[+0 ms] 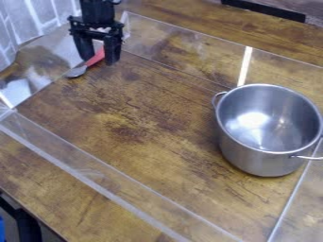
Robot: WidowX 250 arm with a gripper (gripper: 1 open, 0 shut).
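Note:
At the upper left of the camera view, my black gripper (pixel 96 49) is low over a red-handled utensil (pixel 93 60) with a grey head, lying toward the back-left corner of the wooden table. Its fingers point down beside the handle; whether they are open or closed on it is too small to tell. A large steel pot (pixel 265 128) with two side handles stands at the right.
The middle and front of the wooden table (pixel 139 142) are clear. Translucent tape strips run along the edges. Shiny metallic and pale surfaces border the left side.

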